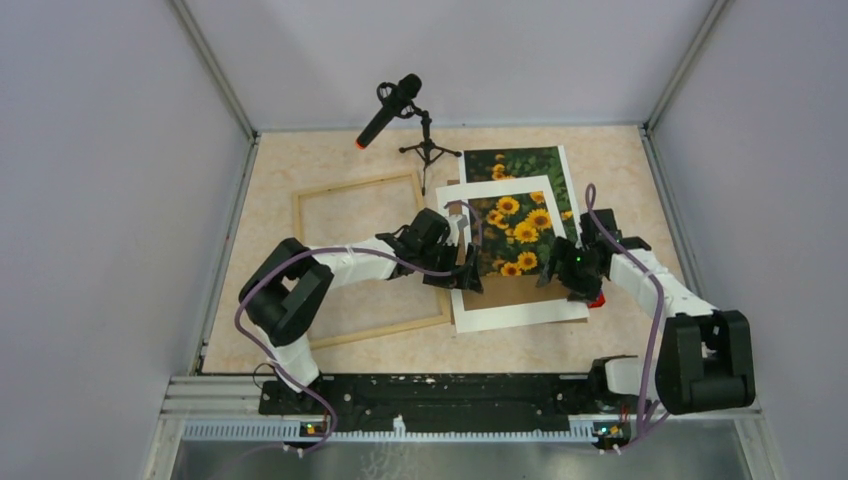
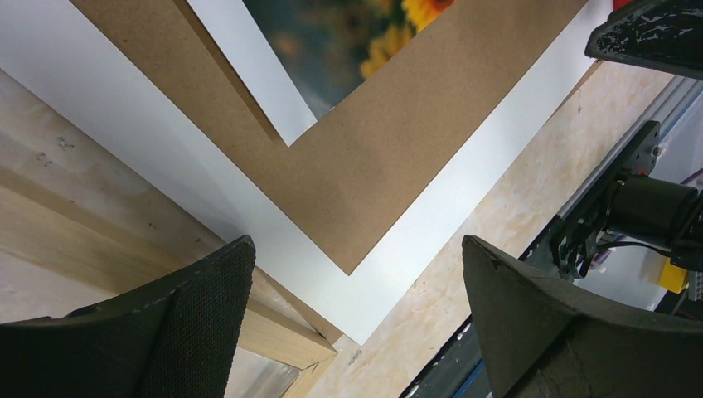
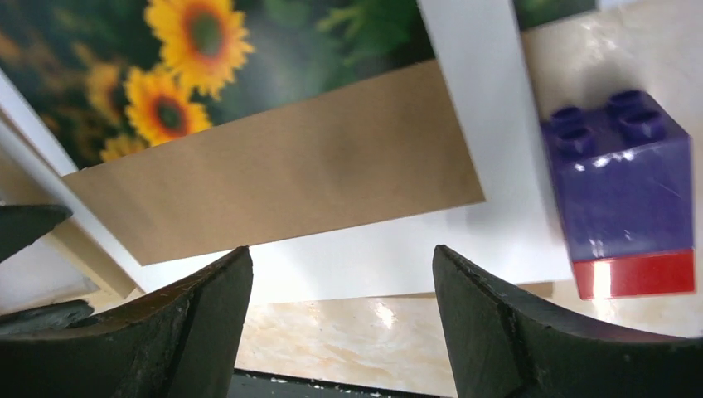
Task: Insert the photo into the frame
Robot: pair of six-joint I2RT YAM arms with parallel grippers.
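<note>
The sunflower photo (image 1: 520, 235) lies on the brown backing board (image 1: 515, 290), beneath the white mat (image 1: 515, 319). It shows through the mat's window and sticks out past the mat's back and right edges; brown board is bare along the window's front. To the left is the empty wooden frame (image 1: 375, 332). My left gripper is open above the mat's front left corner, nothing between its fingers. Over the mat's front strip, towards its right side, my right gripper is open and empty too.
A purple and red toy block (image 3: 622, 191) stands close beside the mat's right edge, mostly hidden by the right arm in the top view. At the back stands a black microphone on a tripod (image 1: 426, 150). Bare table lies in front of the mat.
</note>
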